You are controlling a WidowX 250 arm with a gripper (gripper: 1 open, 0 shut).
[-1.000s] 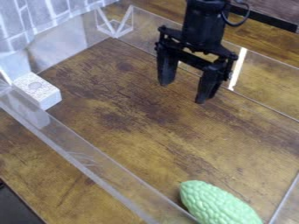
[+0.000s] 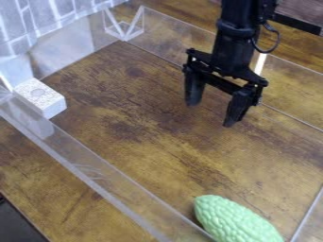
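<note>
My black gripper [image 2: 214, 95] hangs over the back-right part of the wooden floor [image 2: 151, 142] inside a clear-walled enclosure. Its two fingers are spread wide, with nothing between them. A pale green, bumpy oblong object [image 2: 237, 219] lies at the bottom right, well in front of the gripper. A white, textured block [image 2: 41, 99] sits at the left side, by the clear wall.
Clear plastic walls [image 2: 101, 175] run along the left, back and right of the floor. A patterned light cloth [image 2: 38, 33] is at the back left. The middle of the floor is bare.
Over the last second my gripper has shifted slightly right and down in the view. The green object and the white block have stayed in place.
</note>
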